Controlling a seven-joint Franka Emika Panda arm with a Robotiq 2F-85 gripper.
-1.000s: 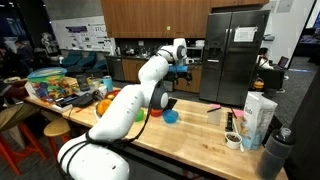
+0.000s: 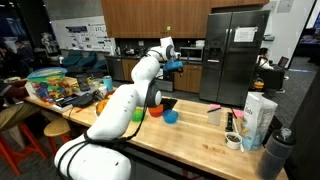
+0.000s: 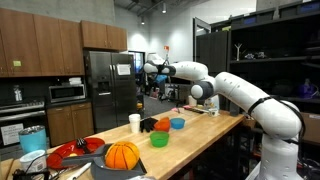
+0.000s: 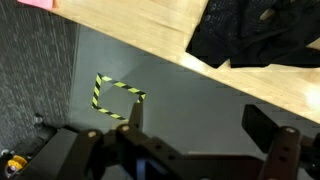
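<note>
My gripper is open, its two dark fingers wide apart with nothing between them. In the wrist view it looks down past the table's edge onto grey floor. A black cloth lies crumpled on the wooden table at the top right of that view, apart from the fingers. Exterior view 1 has the arm stretched out high, the gripper well above the far side of the table. On the table are a blue bowl, a red bowl and a green bowl.
An orange ball-like object stands near the green bowl. At the table's right are a bag and a dark cylinder. Yellow-black tape marks the floor. Bare wood spreads across the table's front middle.
The arm's far end and gripper have shifted left and slightly up in exterior view 1. Bowls and other table objects have stayed where they were.
</note>
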